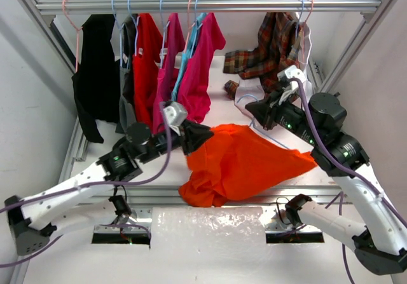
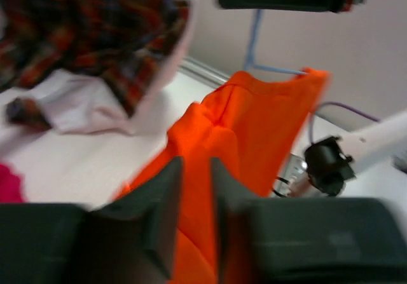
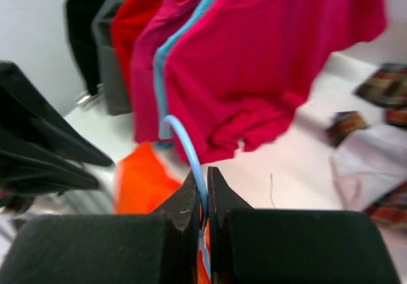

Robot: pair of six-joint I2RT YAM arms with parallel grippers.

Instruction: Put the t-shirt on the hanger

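An orange t-shirt (image 1: 241, 163) lies draped over the front of the white shelf, with a pale blue hanger (image 1: 273, 138) reaching out of it. My right gripper (image 1: 254, 115) is shut on the hanger's wire, which runs between its fingers in the right wrist view (image 3: 200, 214). My left gripper (image 1: 200, 138) is above the shirt's left part; in the left wrist view (image 2: 197, 195) its fingers are blurred with a narrow gap, orange cloth behind, and whether it holds cloth is unclear.
Hanging shirts in black, red, pink and blue (image 1: 197, 68) fill the rail (image 1: 210, 6) at the back left. A plaid shirt (image 1: 273, 42) hangs at the right. The shelf (image 1: 95, 166) is bare at front left.
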